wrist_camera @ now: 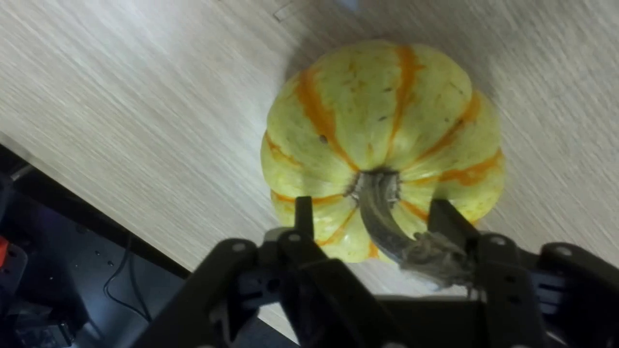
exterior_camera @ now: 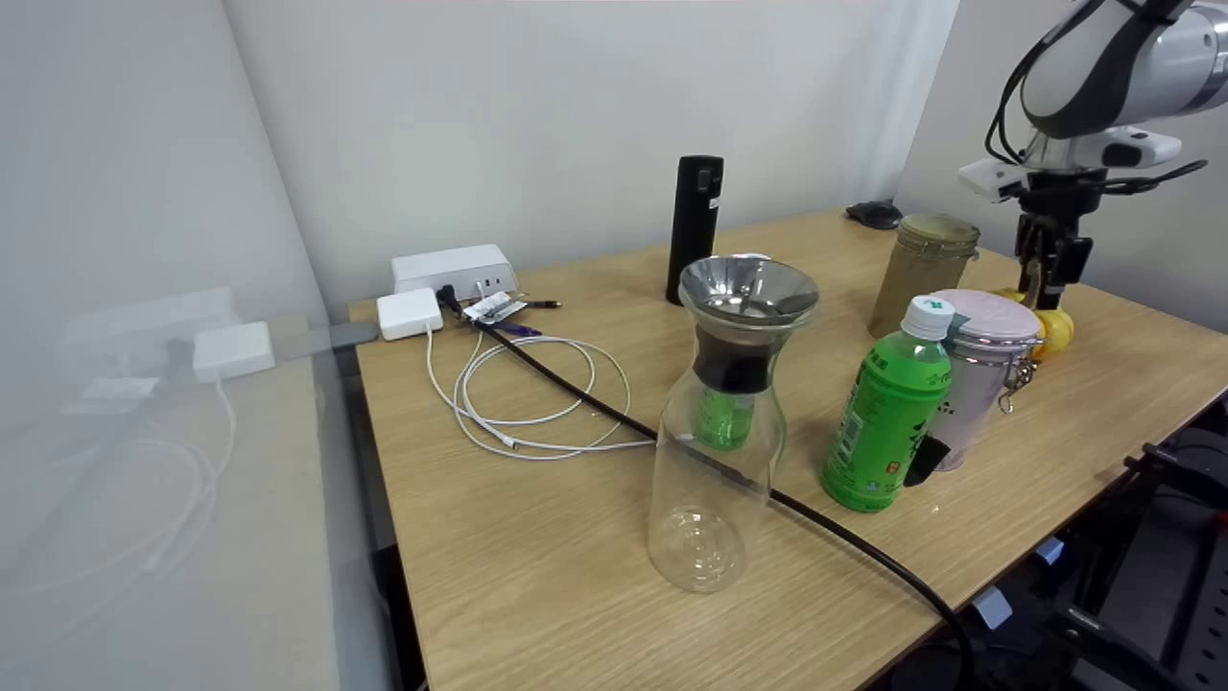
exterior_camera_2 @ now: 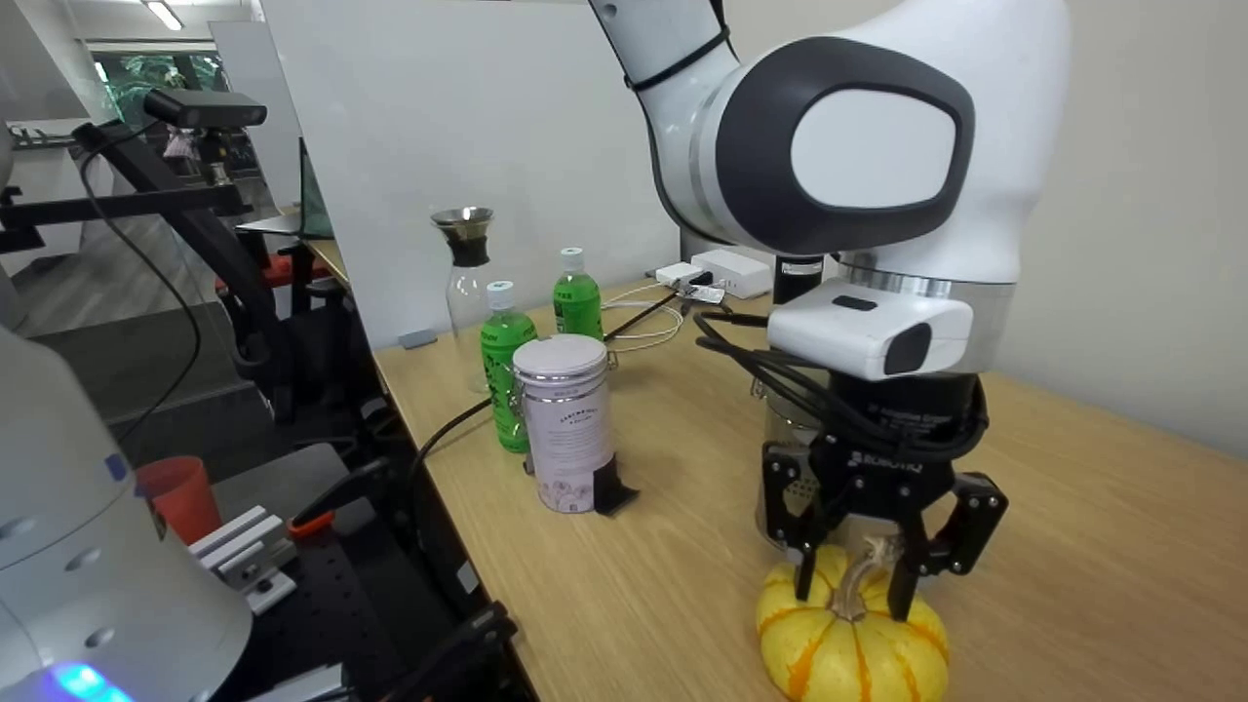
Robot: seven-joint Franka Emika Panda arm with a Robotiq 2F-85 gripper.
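A small yellow pumpkin with orange stripes [wrist_camera: 371,116] sits on the wooden table, seen from above in the wrist view. Its curved brown stem [wrist_camera: 377,214] rises toward my gripper, whose fingers stand part open, one on each side of the stem with gaps showing. In exterior view 2 the gripper [exterior_camera_2: 851,595] is low over the pumpkin [exterior_camera_2: 854,655], fingertips at about the height of its top. Whether they touch its skin I cannot tell. Exterior view 1 shows the pumpkin [exterior_camera: 1053,332] partly hidden behind the pink canister.
A pink canister [exterior_camera_2: 567,427] and green bottles [exterior_camera_2: 505,351] stand toward the table's front edge. Close behind the gripper is a tan jar [exterior_camera: 921,271]. The glass carafe [exterior_camera: 714,484] stands farther off, by a black cable [exterior_camera: 852,539]. Right of the pumpkin the table is bare.
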